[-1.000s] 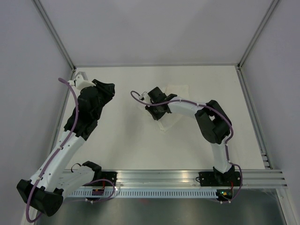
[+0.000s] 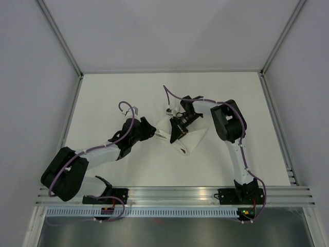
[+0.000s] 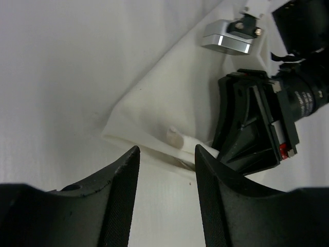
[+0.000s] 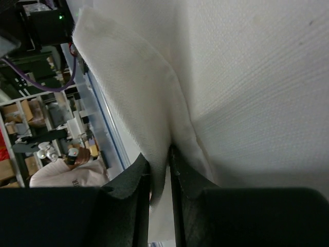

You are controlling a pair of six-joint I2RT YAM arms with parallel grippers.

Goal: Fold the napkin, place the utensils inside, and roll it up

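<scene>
The white napkin [image 2: 193,139] lies rumpled and partly folded in mid-table, much of it under my right arm. My left gripper is open at its left corner, nothing between the fingers; the napkin's folded edge [image 3: 149,139] lies just beyond them. At the front of the napkin my right gripper [image 2: 174,140] points down. In the right wrist view its fingers [image 4: 134,180] stand close together with a fold of the napkin [image 4: 154,123] running down between them; whether they grip it is unclear. A small pale bump [image 3: 175,138] shows at the fold. No utensil can be made out.
Bare white table [image 2: 123,92] lies behind and left of the napkin, and in front of it too. A metal rail [image 2: 169,193] runs along the front edge. Both grippers are close together over the napkin.
My left gripper has come down and to the right, from the left side to the napkin's corner. My right gripper has shifted slightly right and toward the front; the napkin's left part looks more spread.
</scene>
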